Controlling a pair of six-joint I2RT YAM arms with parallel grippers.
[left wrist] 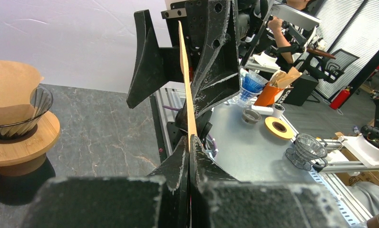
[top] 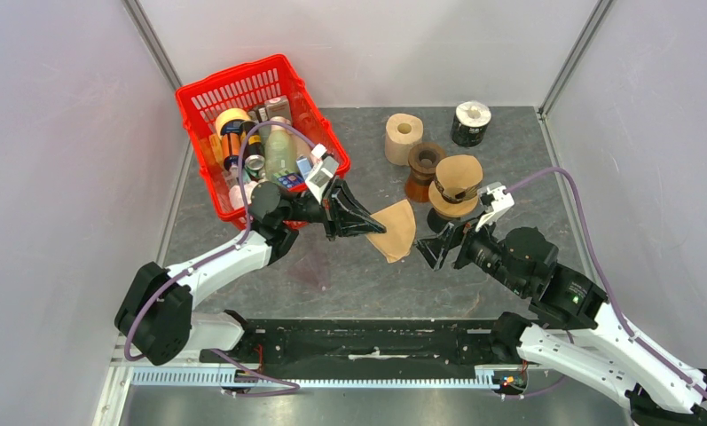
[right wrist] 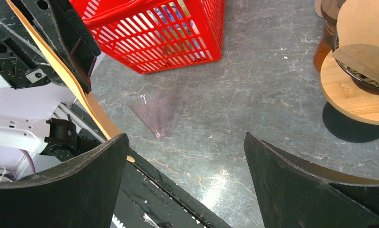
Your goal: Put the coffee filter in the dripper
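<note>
A tan paper coffee filter [top: 397, 231] hangs off the fingertips of my left gripper [top: 380, 228], which is shut on its edge. Seen edge-on in the left wrist view, the filter [left wrist: 189, 102] rises as a thin strip from the fingers. To its right in the top view, my right gripper [top: 437, 255] is open, with nothing visibly held. The glass dripper [left wrist: 43, 102] sits on a wooden collar [left wrist: 47, 137] over a black base. Brown filter paper [left wrist: 11, 85] stands inside it and rises above the rim.
A red basket [top: 326, 133] full of goods stands at the back left. Beside the dripper are a brown wooden stand [top: 427, 160], a paper roll [top: 403, 138] and a black-labelled roll [top: 471, 122]. A clear triangular sheet [right wrist: 156, 111] lies on the grey table.
</note>
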